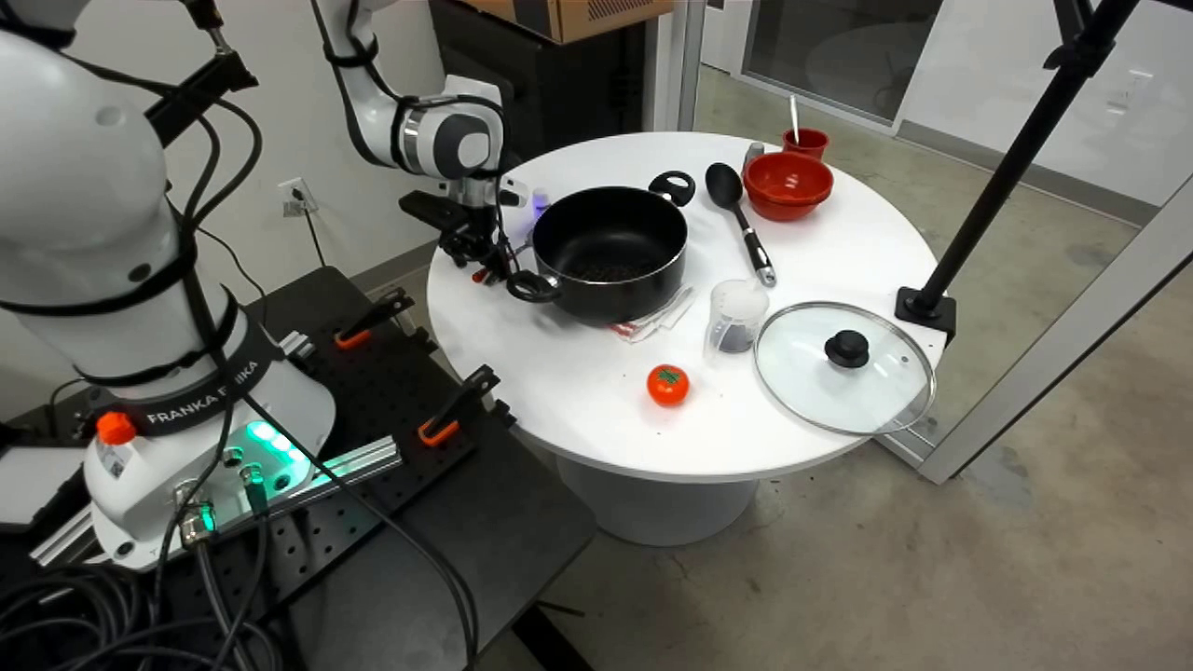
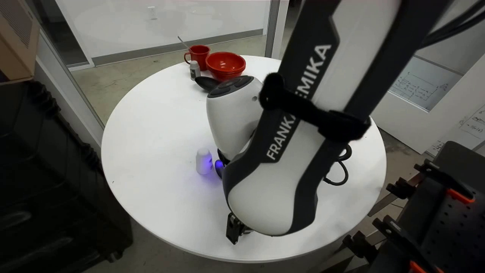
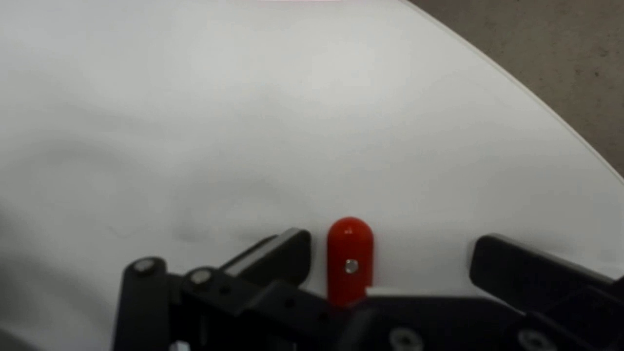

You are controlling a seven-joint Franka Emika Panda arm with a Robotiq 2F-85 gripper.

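A red rounded handle (image 3: 349, 257) with a small metal rivet lies on the white table, the rest of it hidden under the gripper body in the wrist view. My gripper stands open low over the table, one finger on each side of the handle. The handle sits much closer to the left finger (image 3: 295, 257) than to the right finger (image 3: 503, 266), with a gap on both sides. Only a red bit of the handle (image 1: 481, 275) shows in exterior view 1, left of the black pot (image 1: 610, 252). In exterior view 2 the arm covers most of the gripper.
The pot's near handle (image 1: 533, 287) is close beside my gripper. A small white bottle (image 2: 203, 161) stands nearby. Farther off are a tomato (image 1: 667, 385), a clear cup (image 1: 735, 317), a glass lid (image 1: 805, 363), a black spoon (image 1: 727, 188) and red bowls (image 1: 788, 181).
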